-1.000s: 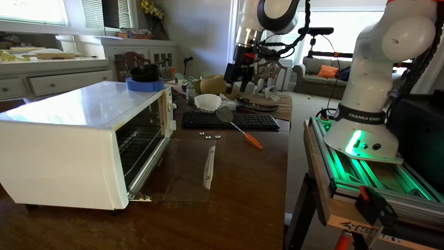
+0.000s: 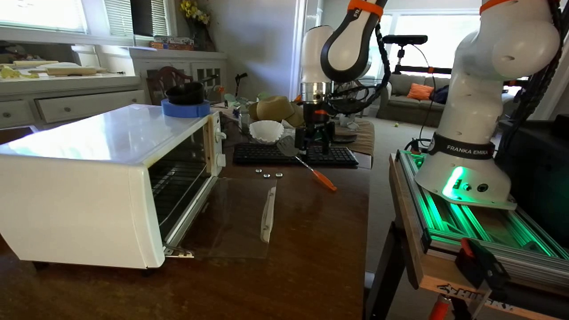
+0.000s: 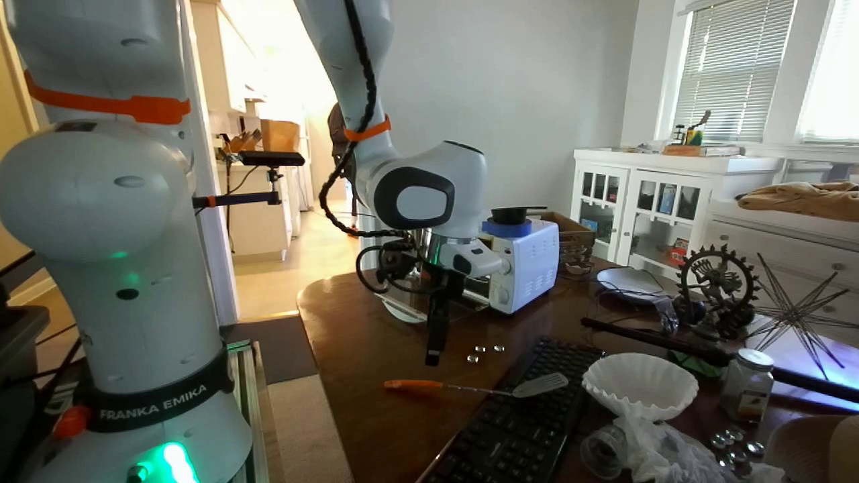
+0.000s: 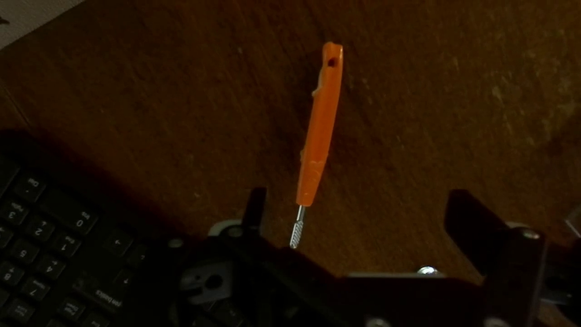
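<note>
A spatula with an orange handle (image 4: 321, 125) and a grey slotted head (image 3: 541, 385) lies on the brown table, its head resting over the black keyboard (image 3: 523, 426). My gripper (image 2: 314, 149) hangs above the table, pointing down near the spatula. In the wrist view the fingers (image 4: 254, 210) are wide apart with nothing held between them. The spatula's metal shaft (image 4: 297, 231) runs down toward the left finger, and its head is hidden there behind the gripper's body.
A white toaster oven (image 2: 80, 202) stands with its glass door (image 2: 234, 218) lowered. Several small shiny pieces (image 3: 480, 349) lie between oven and keyboard. A white fluted bowl (image 3: 640, 386) and a glass jar (image 3: 747, 385) stand past the keyboard. The table's front is bare.
My gripper has come down from higher above the table, close over the keyboard and spatula, and now points more straight down. The spatula and oven have stayed put.
</note>
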